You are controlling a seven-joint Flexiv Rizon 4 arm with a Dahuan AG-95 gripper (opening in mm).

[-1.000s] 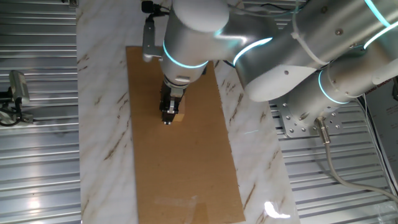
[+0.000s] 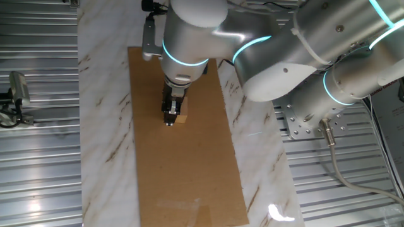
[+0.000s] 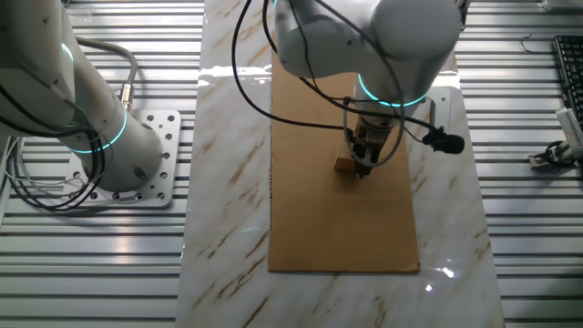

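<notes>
A small tan wooden block (image 2: 182, 115) rests on the brown cardboard sheet (image 2: 183, 164), partly hidden behind my gripper (image 2: 170, 123) in exterior view 1. From the other side, in exterior view 2, the block (image 3: 343, 162) shows just left of the dark gripper (image 3: 363, 173), close against it. The fingers point down near the cardboard. At this size, and with a cable loop crossing in front, I cannot tell whether the fingers are open or shut, nor whether they touch the block.
The cardboard lies on a marble-patterned tabletop (image 2: 104, 145), flanked by ribbed metal panels (image 2: 38, 170). Bare cardboard stretches in front of the gripper. Black cables (image 3: 301, 122) hang in loops around the wrist. The arm's base plate (image 3: 166, 164) is bolted beside the table.
The wrist and forearm have shifted slightly left since about a second ago to now. The fingertips have barely moved, and the block appears to be in the same place.
</notes>
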